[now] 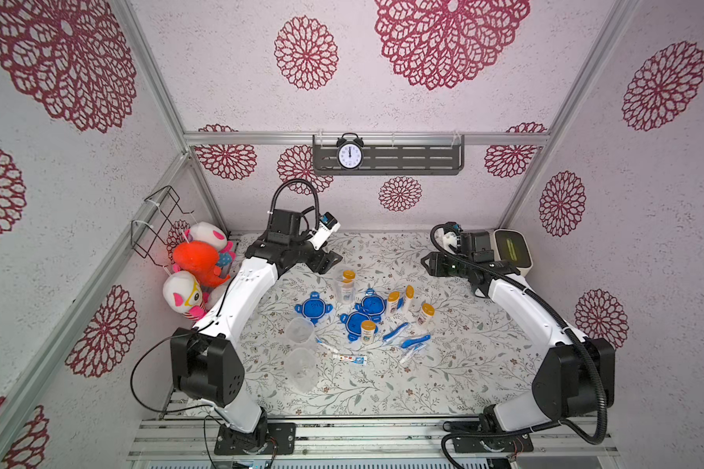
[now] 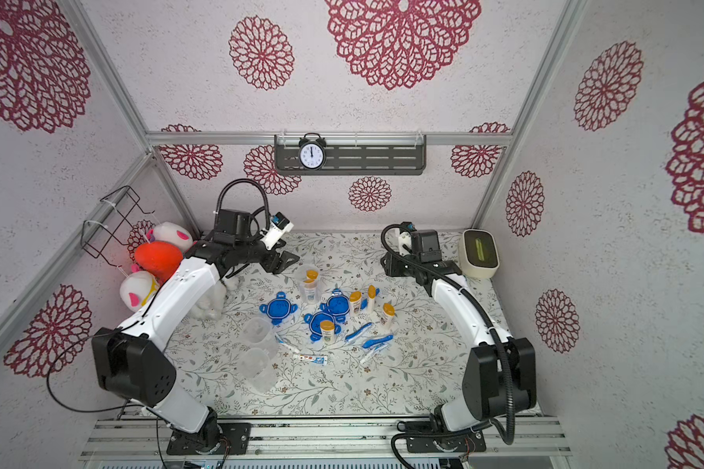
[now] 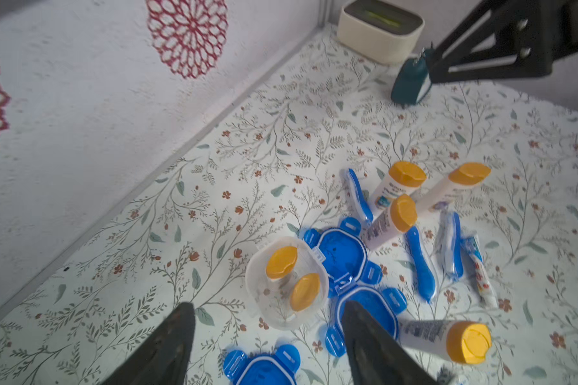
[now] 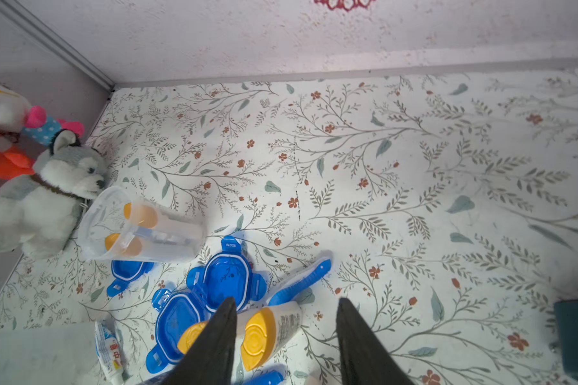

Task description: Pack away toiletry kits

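One clear cup (image 3: 257, 303) stands upright with two orange-capped bottles (image 3: 305, 292) inside. Up and to the left of it hangs my left gripper (image 1: 330, 264), its fingers apart and nothing between them. My right gripper (image 1: 431, 265) is open and empty, above the table at the back right. Two empty clear cups (image 1: 302, 370) are at the front left. Three blue lids (image 1: 313, 307) lie around the middle. Several more bottles (image 1: 427, 313) stand to their right and front. Blue toothbrushes (image 3: 421, 266) and toothpaste tubes (image 1: 350, 359) lie flat near them.
Plush toys (image 1: 199, 262) crowd the left side. A cream-coloured box (image 1: 511, 251) sits at the back right, with a dark green object (image 3: 412, 82) near it. The back middle and the front right of the table are clear.
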